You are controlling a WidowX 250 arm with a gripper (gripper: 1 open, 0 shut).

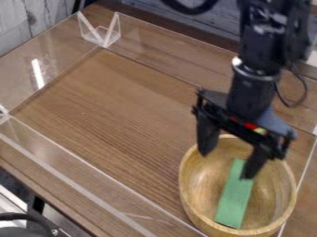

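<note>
The dark robot gripper (238, 139) hangs low over a tan bowl (198, 185) at the lower right, its dark fingers spread apart and open. A green rectangular block (233, 199) lies in the bowl below the fingers. A small part of a red object (250, 127) shows behind the gripper; the rest is hidden by it.
The wooden table (99, 111) is clear across the left and middle. A clear plastic holder (99, 28) stands at the back left near the table's edge.
</note>
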